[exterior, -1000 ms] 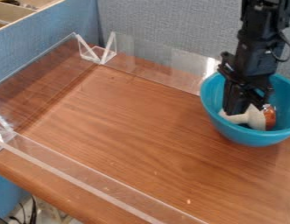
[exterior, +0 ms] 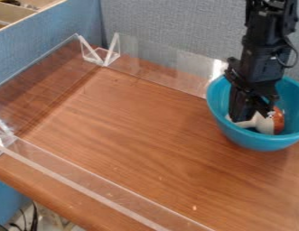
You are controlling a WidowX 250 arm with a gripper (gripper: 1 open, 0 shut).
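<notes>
A turquoise bowl (exterior: 254, 137) stands at the right of the wooden table. Inside it lies a white object with an orange part (exterior: 263, 121), partly hidden by my black gripper (exterior: 246, 106), which reaches down into the bowl from above. The fingertips are low in the bowl beside or over that object; whether they touch it, and how far apart they are, is hard to make out.
The wooden tabletop (exterior: 127, 153) is bare left of the bowl. Clear plastic edging with white corner brackets (exterior: 101, 56) runs along the back and left sides. Grey and blue padded walls rise behind.
The arm has shifted very slightly, staying down in the bowl. The bowl and its contents look nearly the same.
</notes>
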